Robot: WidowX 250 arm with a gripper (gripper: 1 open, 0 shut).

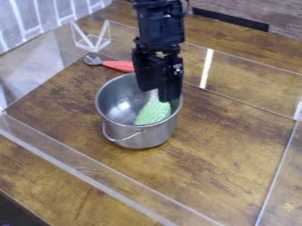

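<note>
A steel pot (pixel 126 128) with a wire handle stands on the wooden table (pixel 213 168), a light green textured object (pixel 154 110) lying inside it. My black gripper (pixel 160 86) hangs over the back right of the pot, above the green object. Its fingertips are dark against the arm, so the state of the fingers is hard to see.
Behind the pot at left lies a red-handled utensil (pixel 116 66) with a metal head, near a white wire-like piece. Clear panels line the left and front-left. The wooden table is clear to the right, crossed by pale lines.
</note>
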